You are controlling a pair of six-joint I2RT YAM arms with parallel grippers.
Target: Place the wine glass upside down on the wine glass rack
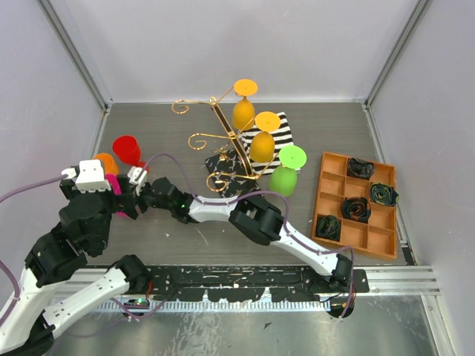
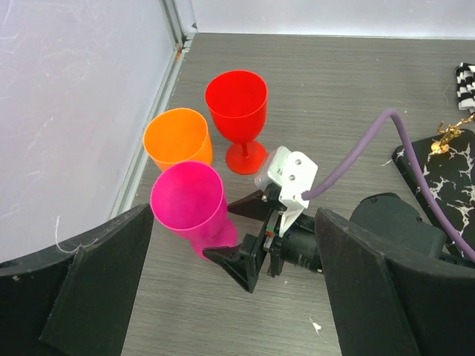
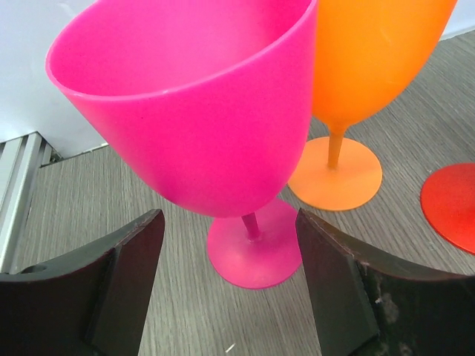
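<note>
A pink wine glass stands upright at the left side of the table. My right gripper is open, low beside its stem; in the right wrist view the pink foot lies just beyond the two fingers. Above that glass my left gripper stands open and empty, seen from overhead. Orange and red glasses stand upright behind the pink one. The gold wine glass rack holds two yellow glasses and a green one upside down on its right side; its left hooks are bare.
Under the rack lie a black marbled board and a striped cloth. An orange compartment tray with coiled cables sits at the right. A side wall stands close left of the glasses.
</note>
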